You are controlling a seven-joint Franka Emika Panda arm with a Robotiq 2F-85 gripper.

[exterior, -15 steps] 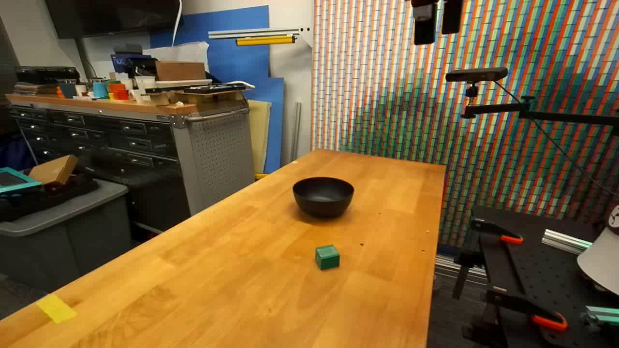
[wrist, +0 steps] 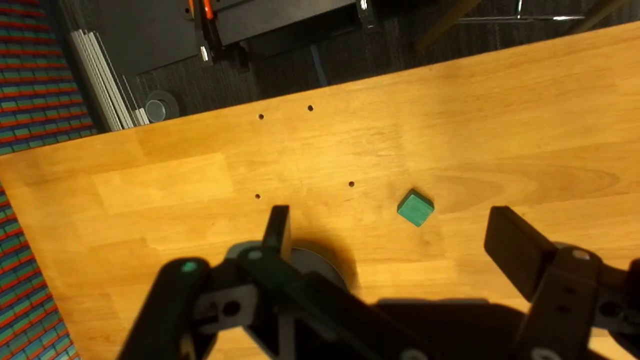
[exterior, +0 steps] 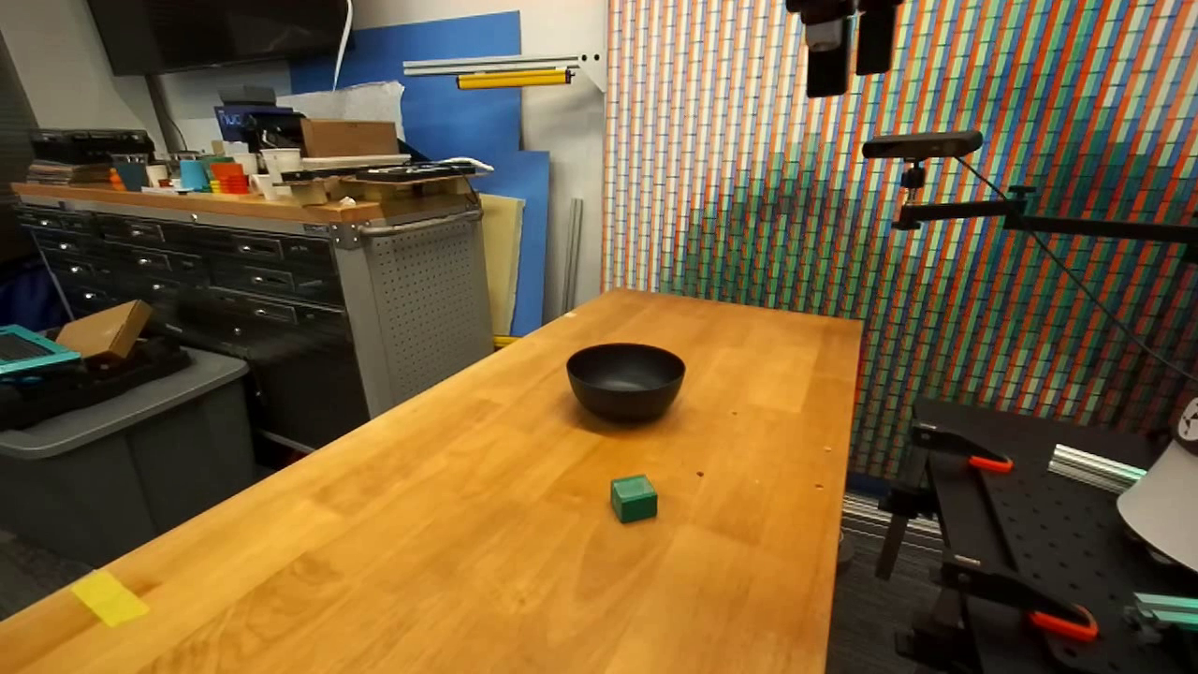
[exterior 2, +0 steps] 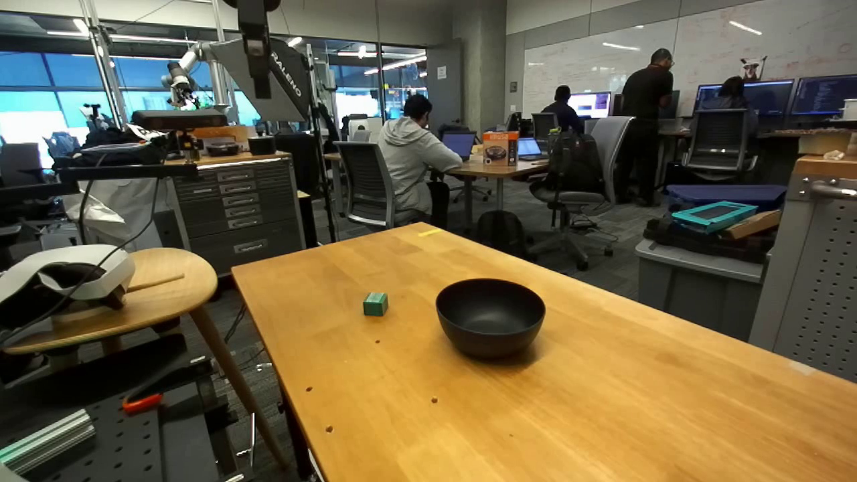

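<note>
A small green cube point(exterior: 635, 500) rests on the wooden table, apart from the black bowl point(exterior: 625, 384). In exterior view 2 the cube point(exterior 2: 375, 304) lies left of the bowl point(exterior 2: 490, 320), which looks empty. My gripper is open high above the table, its fingers wide apart and nothing held. From the wrist, the green cube point(wrist: 415, 208) shows down on the tabletop, beyond the gap between the fingertips. The bowl point(wrist: 315, 263) is mostly hidden behind the left finger. Exterior view 1 catches only the gripper's fingertips, at the top edge.
The wooden table point(exterior: 472, 494) is otherwise clear, with a few small holes and yellow tape point(exterior: 110, 597) near one edge. A camera on an arm point(exterior: 923, 145) stands beyond the table's right edge. A black side bench point(exterior: 1044, 505) with clamps sits to the right.
In exterior view 1 the gripper's fingertips sit slightly lower and a little further right than before. The cube and the bowl have not moved.
</note>
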